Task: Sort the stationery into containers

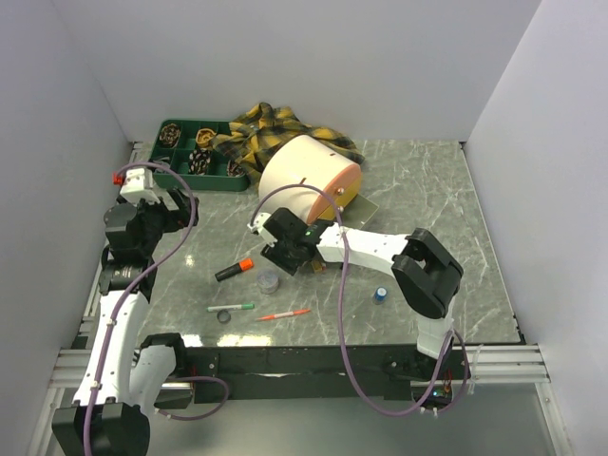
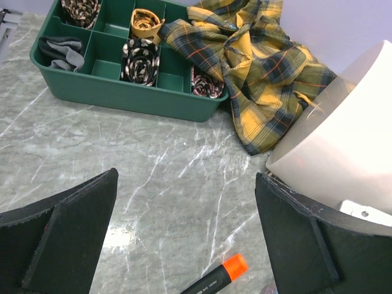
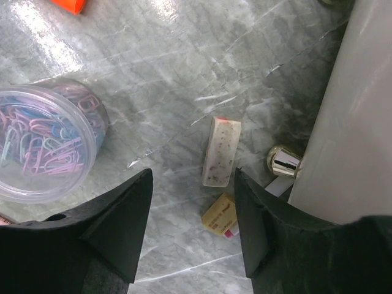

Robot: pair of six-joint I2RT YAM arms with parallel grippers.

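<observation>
My right gripper is open over a small pale eraser-like block point(image 3: 222, 152), with a tan block point(image 3: 219, 214) and a metal piece point(image 3: 283, 162) nearby. A clear tub of paper clips point(image 3: 46, 147) is to its left in the right wrist view. My open left gripper is high at the left, empty, facing a green compartment tray point(image 2: 135, 98) holding rolled cloths. An orange-capped black marker point(image 1: 234, 270), a green pen point(image 1: 231, 307), an orange pen point(image 1: 282, 313) and a blue bottle point(image 1: 379, 294) lie on the table.
A white cylindrical container point(image 1: 298, 171) lies tilted at the back middle, beside a yellow plaid cloth point(image 1: 261, 138). A dark ring point(image 1: 224, 316) is near the front. The table's right part and middle left are mostly clear.
</observation>
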